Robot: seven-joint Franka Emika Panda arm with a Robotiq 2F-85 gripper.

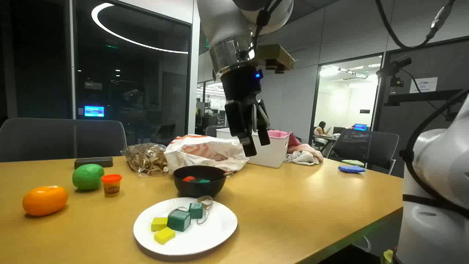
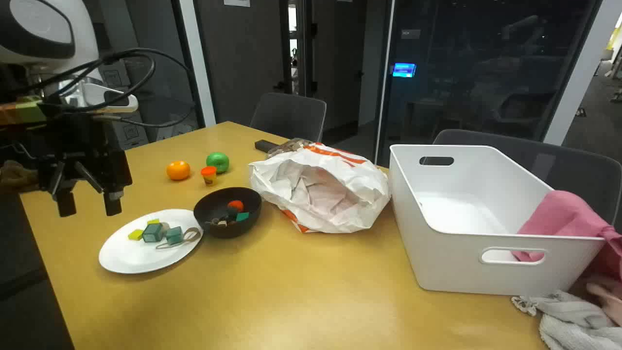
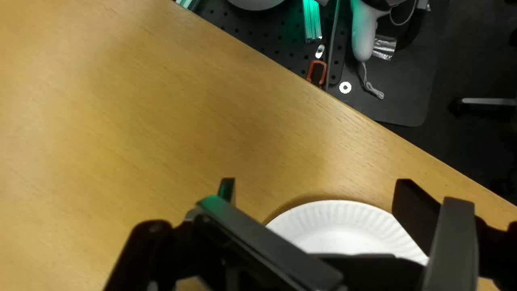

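My gripper (image 2: pixel 88 208) is open and empty, hanging high above the table in both exterior views. In the wrist view its two fingers stand wide apart, with part of the white plate (image 3: pixel 339 220) showing between and beyond them. On that plate (image 1: pixel 147 224) lie green blocks (image 1: pixel 179 220), yellow blocks (image 1: pixel 164 235) and a thin tan band (image 1: pixel 206 203). Right behind it stands a black bowl (image 1: pixel 198 187) holding a red item (image 2: pixel 236 205), a green piece (image 2: pixel 242 216) and some small brownish things that I cannot make out.
An orange fruit (image 1: pixel 45 200), a green fruit (image 1: pixel 88 176) and a small orange-lidded tub (image 1: pixel 111 185) stand to one side. Behind the bowl lies a crumpled white bag (image 2: pixel 326 189), close to a white bin (image 2: pixel 495 262) with pink cloth (image 2: pixel 560 218). The table's right side (image 1: pixel 299 198) is bare except for a blue and a green item near the far edge.
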